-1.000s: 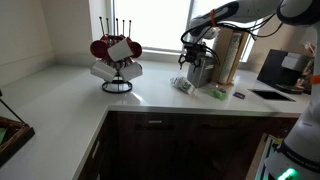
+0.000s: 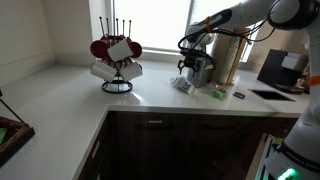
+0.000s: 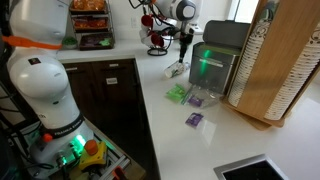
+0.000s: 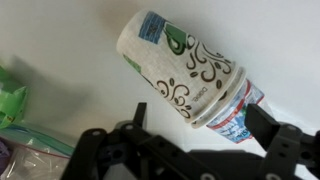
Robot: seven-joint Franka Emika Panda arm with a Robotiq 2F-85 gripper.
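A white cup with brown swirls and a blue-green patch lies on its side on the counter, as the wrist view shows. At its lower right end sits a piece with red and blue print; whether the two are joined, I cannot tell. My gripper is open above them, its fingers apart on either side and nothing held. From outside, the pale cup appears below the gripper, near the back of the counter. The other exterior view also has the cup under the gripper.
A grey metal box stands close by on the right. Green packet, clear bag and purple item lie nearby. A rack with red mugs is farther left; bare counter surrounds it.
The gripper has come down and a little to the left, toward the cup. The objects on the counter look unmoved.
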